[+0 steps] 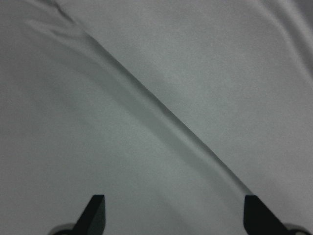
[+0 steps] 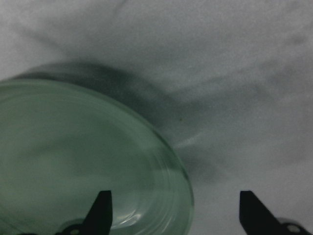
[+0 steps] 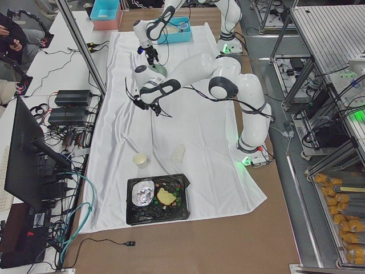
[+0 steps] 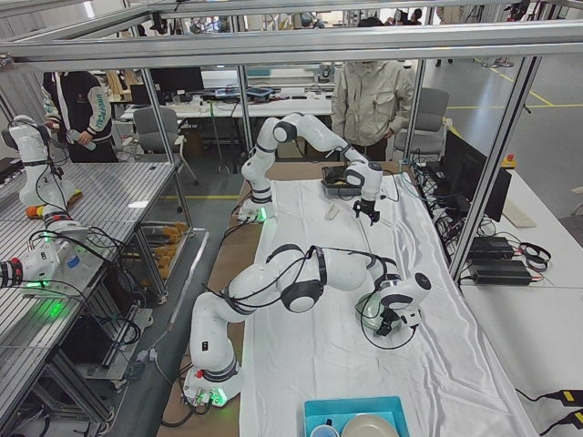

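Note:
A green bowl (image 2: 83,152) fills the lower left of the right wrist view and rests on the white cloth (image 3: 188,131). My right gripper (image 4: 390,320) hangs open over its rim, with the rim between the fingers. My left gripper (image 3: 147,107) is open above bare cloth, as the left wrist view also shows, with nothing between its fingers. In the camera left view the bowl is partly hidden behind the left arm.
A cream cup (image 3: 141,160), a pale flat item (image 3: 178,152) and a black tray (image 3: 158,214) with foil and food occupy the near end of the cloth. A blue bin (image 4: 355,406) with dishes sits at the other end.

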